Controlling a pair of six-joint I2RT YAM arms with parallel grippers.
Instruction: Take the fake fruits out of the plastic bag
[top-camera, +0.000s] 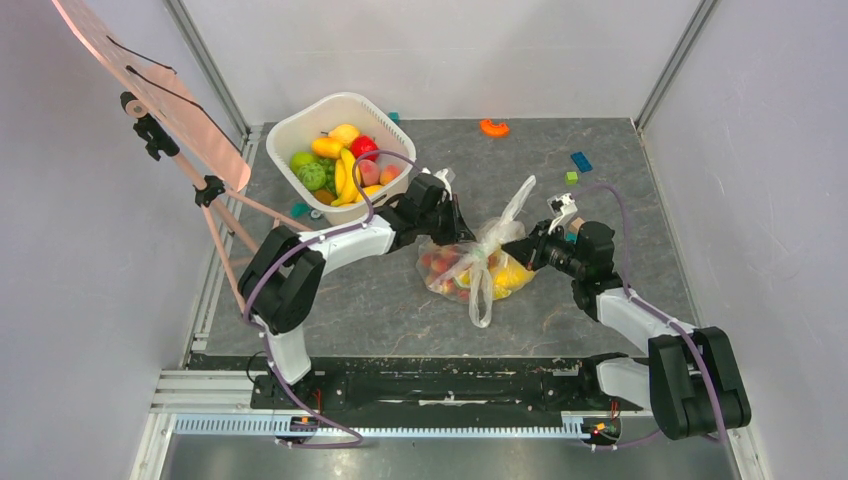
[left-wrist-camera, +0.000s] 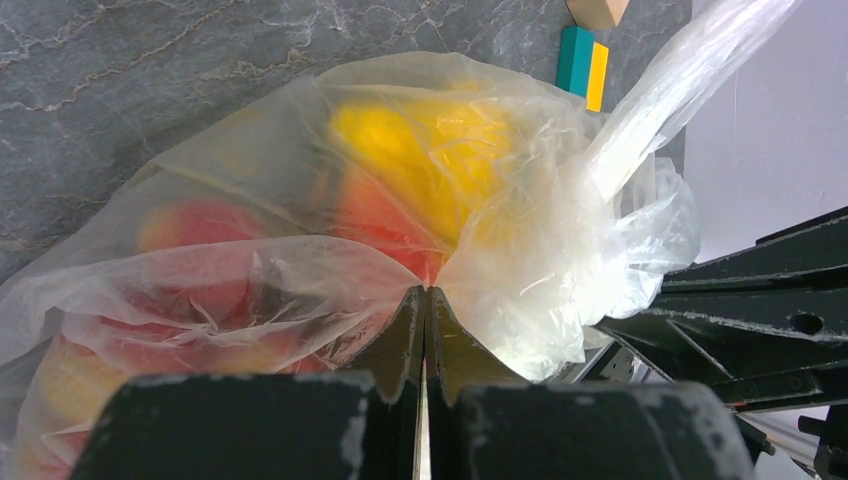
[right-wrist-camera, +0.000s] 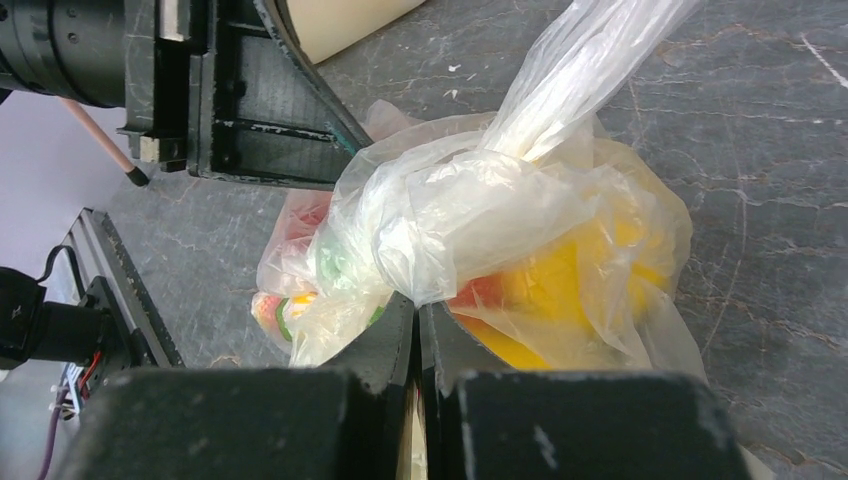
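A clear plastic bag (top-camera: 481, 275) with a knotted top lies mid-table. Red and yellow fake fruits (left-wrist-camera: 424, 160) show through its film, all inside. My left gripper is shut at the bag's left side, and folds of film run into its fingertips. From the right my right gripper is shut just below the knot (right-wrist-camera: 410, 235), with film drawn to a point at its tips. The two grippers face each other across the knot. One twisted tail (top-camera: 517, 200) stands up toward the back; a loop (top-camera: 481, 305) hangs to the front.
A white basket (top-camera: 290, 130) full of fake fruit stands at the back left, close behind my left arm. An orange curved piece (top-camera: 494, 128), a blue block (top-camera: 581, 161) and a green cube (top-camera: 571, 178) lie farther back. The table's front strip is bare.
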